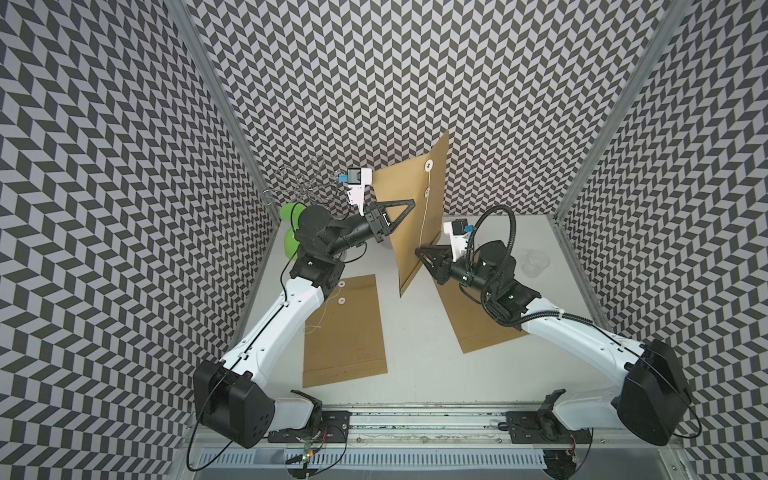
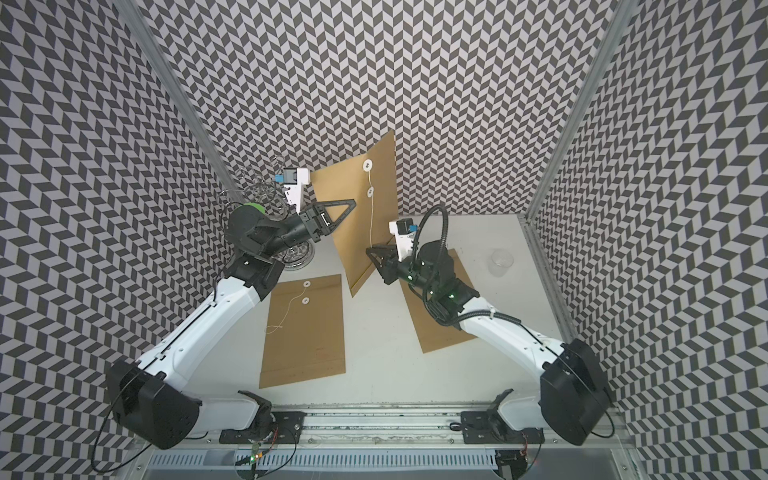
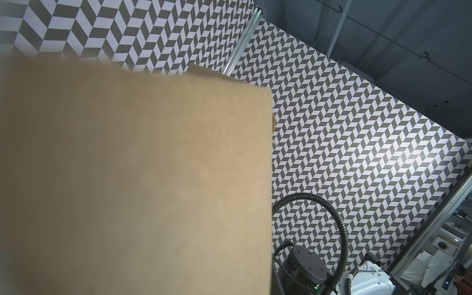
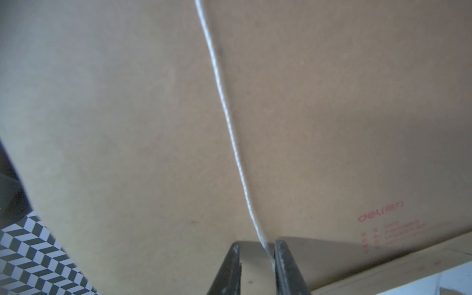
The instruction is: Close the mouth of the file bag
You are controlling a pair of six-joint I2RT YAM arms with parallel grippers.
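My left gripper (image 1: 405, 213) holds a brown file bag (image 1: 432, 204) upright off the table, shut on it; its card fills much of the left wrist view. Two white button discs (image 2: 368, 165) sit near the bag's top, with a white string (image 4: 231, 132) running down from them. My right gripper is at the bag's lower part, part open, with the string's lower stretch between or against its fingertips; whether it grips the string is unclear.
Two more file bags lie flat, one at front left (image 2: 302, 344) and one at right (image 2: 440, 320). Metal racks and green items stand at back left, a clear cup (image 2: 501, 260) at right.
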